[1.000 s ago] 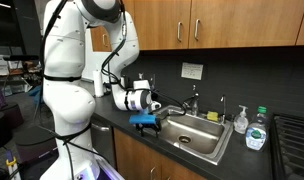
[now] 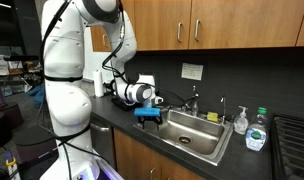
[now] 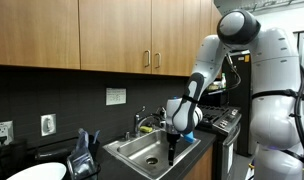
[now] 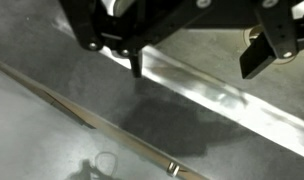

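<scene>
My gripper (image 2: 150,124) hangs low over the dark countertop (image 2: 164,142), by the left end of the steel sink (image 2: 204,148). In the wrist view its two black fingers stand wide apart, one finger (image 4: 134,60) on the left and one finger (image 4: 256,58) on the right. Nothing sits in the open fingers (image 4: 195,63). Below them, the bright sink rim (image 4: 222,98) runs diagonally across the view. Exterior view 2 shows the gripper (image 3: 173,152) beside the sink (image 3: 143,154), above the counter's front part.
A faucet (image 2: 195,104) rises behind the sink. To its right stand a soap pump bottle (image 2: 241,122) and a clear bottle (image 2: 256,134), before the stove (image 2: 293,145). A dish rack (image 3: 83,157) and white bowl (image 3: 54,172) are at the counter's other end. Cupboards (image 2: 247,24) hang overhead.
My gripper has risen a little and shifted slightly right, toward the sink. Nothing on the counter has visibly moved.
</scene>
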